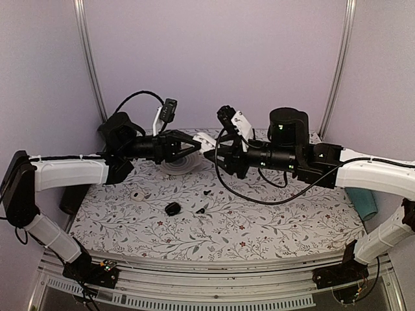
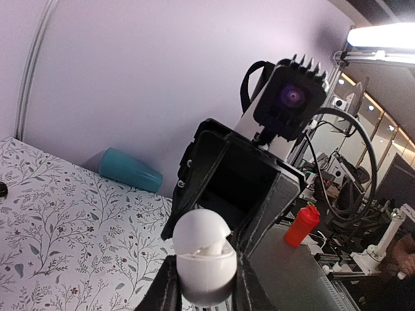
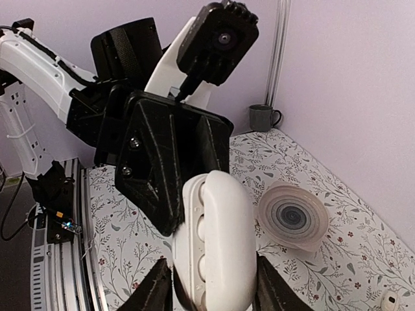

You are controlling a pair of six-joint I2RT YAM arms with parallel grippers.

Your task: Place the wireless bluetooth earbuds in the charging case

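The white charging case [image 1: 206, 142] is in mid-air between both grippers at the middle of the top view. My left gripper [image 1: 192, 144] is shut on it; in the left wrist view the case [image 2: 205, 259] sits between its fingertips. My right gripper [image 1: 222, 150] meets the case from the right; in the right wrist view the case [image 3: 217, 243] stands large between its fingers, and whether they grip it is unclear. Small dark pieces [image 1: 172, 208] lie on the table; I cannot tell whether they are earbuds.
A pale bowl [image 3: 292, 214] with a dark centre stands behind the case. A grey mug [image 3: 261, 118] is at the back. A teal cylinder [image 2: 130, 170] lies at the right edge. The front table is mostly clear.
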